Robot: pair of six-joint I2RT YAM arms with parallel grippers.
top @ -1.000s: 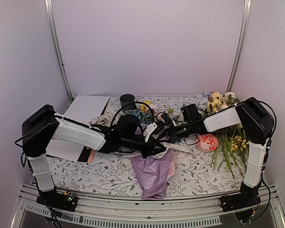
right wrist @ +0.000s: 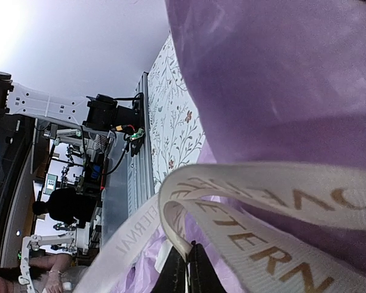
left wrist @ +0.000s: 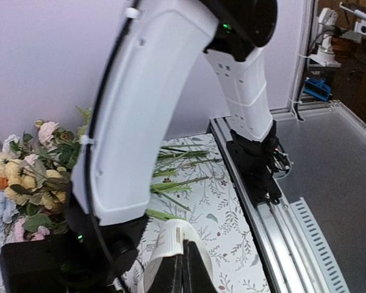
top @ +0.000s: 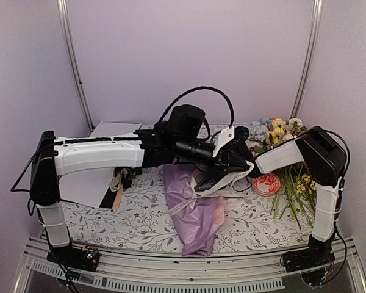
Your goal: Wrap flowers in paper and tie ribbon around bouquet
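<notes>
The purple wrapping lies mid-table, with white lettered ribbon across it. My left gripper is raised above the wrapping, shut on white ribbon, which hangs down from it. In the right wrist view my right gripper is shut on the looped ribbon, marked with gold letters, over the purple sheet. In the top view the left arm hides part of my right gripper.
Loose flowers lie along the right, beside a red patterned round item. White sheets lie at the left. The table's front has bare patterned cloth.
My left arm has risen and moved right, lifting ribbon off the wrapping. The right arm has hardly moved, as far as it shows.
</notes>
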